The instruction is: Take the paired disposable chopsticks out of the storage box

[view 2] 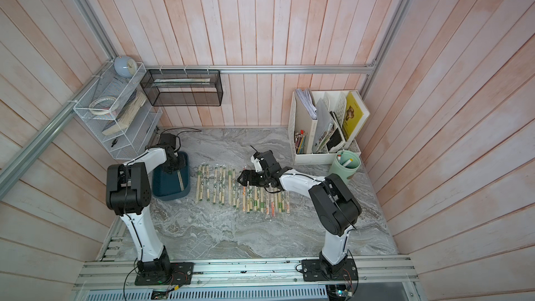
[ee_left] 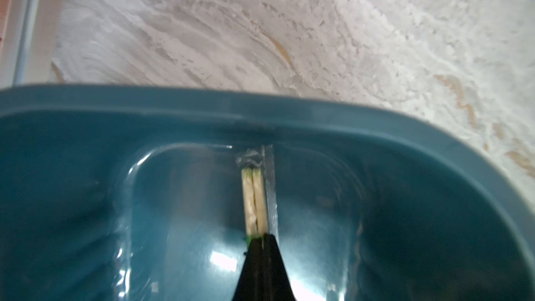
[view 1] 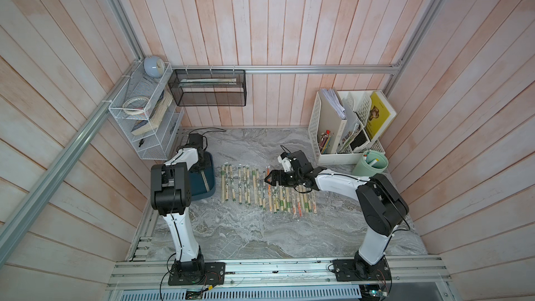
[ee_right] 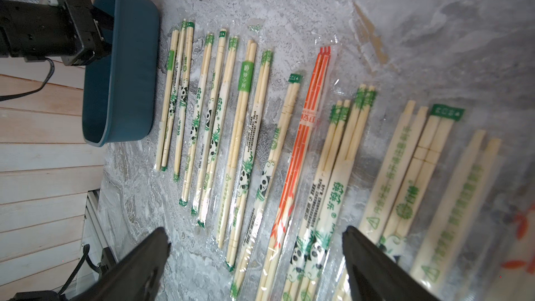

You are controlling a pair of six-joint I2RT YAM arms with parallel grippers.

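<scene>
One wrapped chopstick pair (ee_left: 254,203) lies inside the blue storage box (ee_left: 312,112), its clear wrapper end pointing toward the box wall. My left gripper is down in the box, its fingertips together over the middle of that pair. They cover part of it, and I cannot make out whether any wrapper is pinched between them. On the table to the right of the box, several wrapped chopstick pairs (ee_right: 245,106) lie side by side in a row. Above that row my right gripper stands open, its fingers wide apart and nothing between them.
A white wire shelf (view 1: 146,111) stands behind the box at left, and a black mesh basket (view 1: 209,99) hangs on the back wall. File holders (view 1: 334,159) and a green cup (view 1: 370,164) are at the back right. The table's front stretch is clear.
</scene>
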